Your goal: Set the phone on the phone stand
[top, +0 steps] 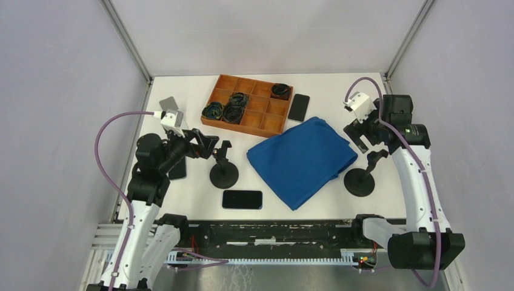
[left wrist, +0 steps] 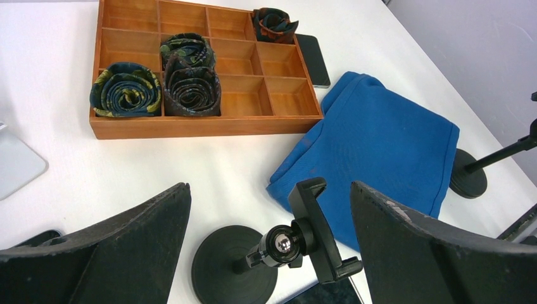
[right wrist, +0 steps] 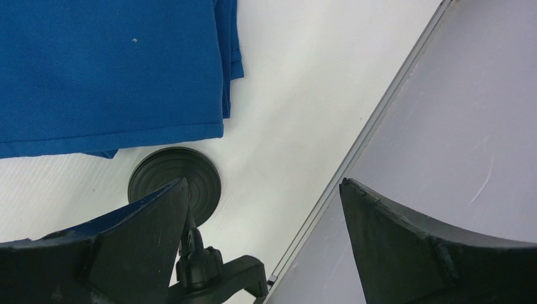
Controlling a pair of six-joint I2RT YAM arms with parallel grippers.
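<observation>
Two black phone stands stand on the white table: one at centre-left (top: 224, 174), one at right (top: 359, 183). Black phones lie below the left stand (top: 242, 199), at the back beside the organizer (top: 298, 108) and partly under the left arm (top: 178, 170). My open left gripper (top: 203, 144) hangs above and just left of the left stand, whose holder shows between its fingertips in the left wrist view. My open right gripper (top: 355, 135) is above the table by the right stand, nothing between its fingers; that stand is below it in the right wrist view.
A wooden organizer (top: 254, 122) with rolled dark fabric sits at the back. A folded blue cloth (top: 301, 163) covers the centre-right. A pale grey slab (top: 168, 103) lies at back left. Walls border both sides.
</observation>
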